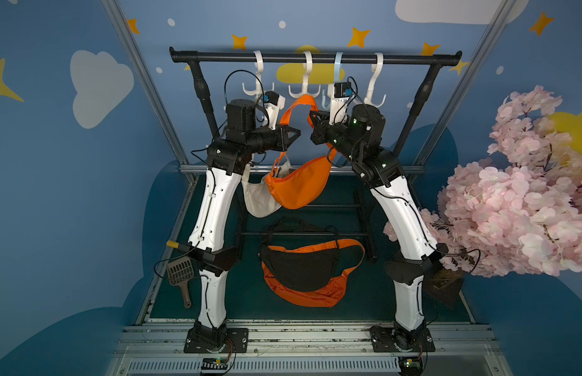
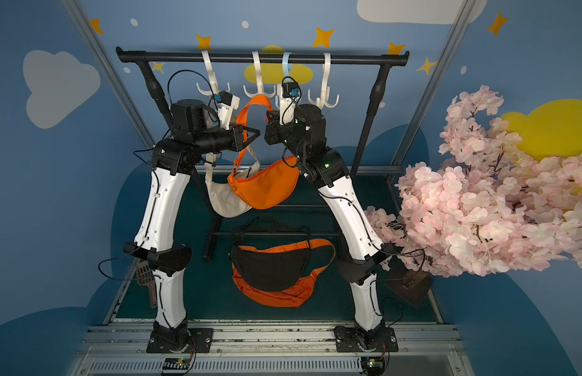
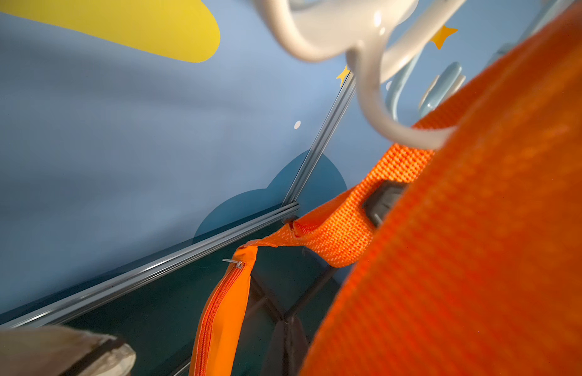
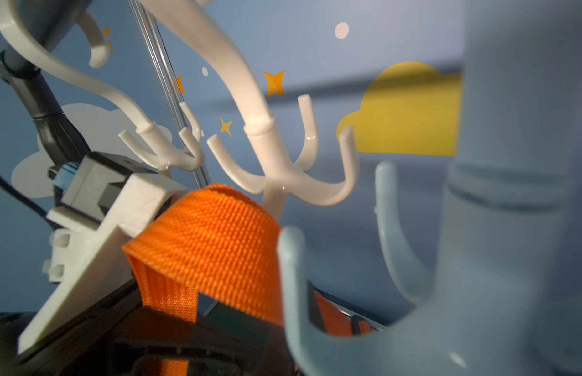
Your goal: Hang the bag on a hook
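Observation:
An orange bag (image 1: 303, 186) hangs tilted between my two arms, zipper side up, below the rack's hooks. Its wide strap (image 1: 301, 101) arches up between my left gripper (image 1: 295, 134) and my right gripper (image 1: 314, 129); both are shut, one on each side of the strap loop. The arch stands close in front of the second white hook (image 4: 281, 163). In the left wrist view, the tip of one white prong (image 3: 391, 125) disappears behind the strap. Strap webbing fills that view's right side, beside the left fingers. Whether strap and hook touch is unclear.
The black rack bar (image 1: 316, 58) carries other white hooks and a pale blue hook (image 4: 510, 250) close to my right gripper. A white bag (image 1: 259, 199) hangs at the left. Below lies a black-and-orange bag (image 1: 309, 294). Pink blossoms (image 1: 516, 206) fill the right side.

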